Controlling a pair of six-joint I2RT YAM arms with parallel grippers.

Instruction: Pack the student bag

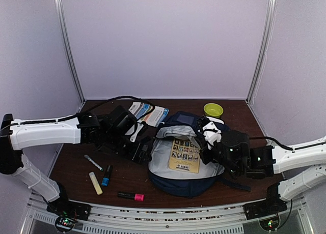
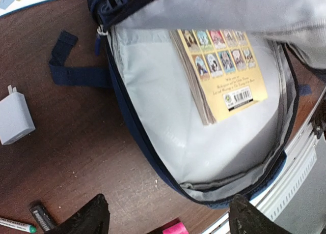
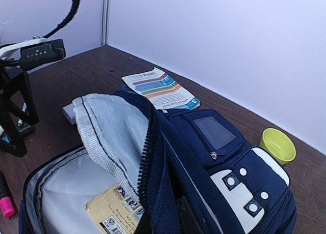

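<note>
The navy backpack (image 1: 175, 187) lies with its main compartment unzipped, showing the grey lining (image 2: 158, 107). Inside it rests a yellow-backed book (image 2: 239, 91), back cover up, its upper end covered by the bag's flap. My right gripper is shut on the flap's zippered edge (image 3: 147, 157), keeping it raised. Off the bag's left side, my left gripper (image 1: 145, 155) hangs open, and the black-and-pink marker's end, table and the bag's rim show between its fingertips. A second, white-and-blue book (image 3: 163, 89) lies on the table behind the bag.
A green bowl (image 1: 213, 110) stands behind the bag. On the left lie a white pen (image 1: 92, 162), a blue marker (image 1: 107, 175), a pale yellow stick (image 1: 96, 183) and a black-and-pink marker (image 1: 131, 196). A white charger (image 2: 14, 117) sits left of the bag.
</note>
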